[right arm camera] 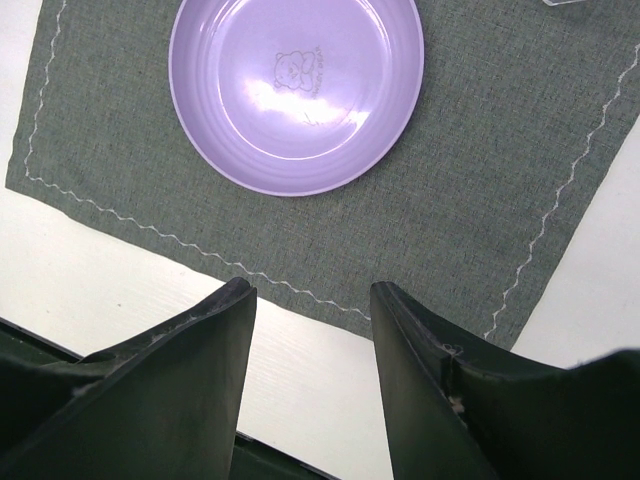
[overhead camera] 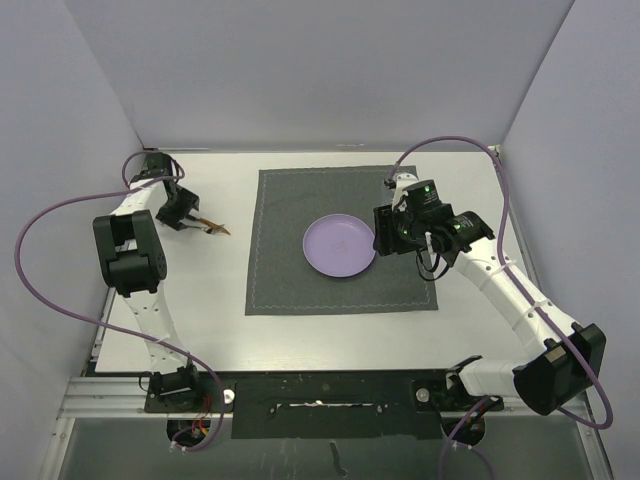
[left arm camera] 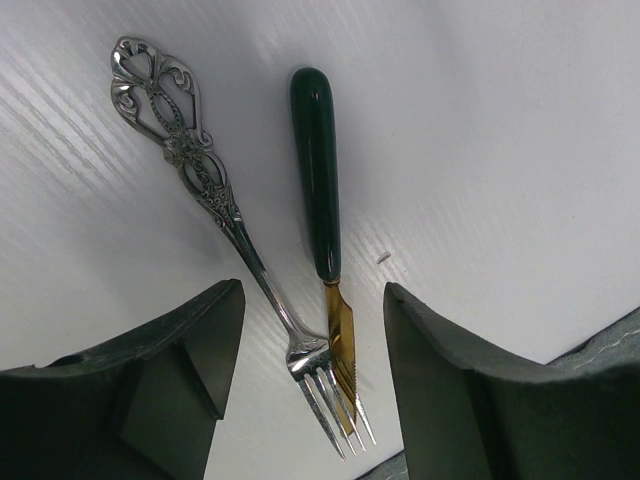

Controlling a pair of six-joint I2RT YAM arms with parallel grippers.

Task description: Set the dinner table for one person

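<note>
On the white table at the left, a silver fork [left arm camera: 308, 357] with an ornate handle lies beside a knife [left arm camera: 321, 175] with a dark green handle and gold blade, their lower ends overlapping. My left gripper is over them, open, nothing held, its fingertips either side of the fork's neck and knife. A purple plate [overhead camera: 338, 245] sits on the dark grey placemat [overhead camera: 290, 190]. My right gripper hangs over the placemat's right part near the plate, open and empty.
Apart from the fork and knife at the left, white table [overhead camera: 200, 300] is bare around the placemat, with grey walls at back and sides. A small clear edge of an unidentified object [right arm camera: 562, 3] shows at the top of the right wrist view.
</note>
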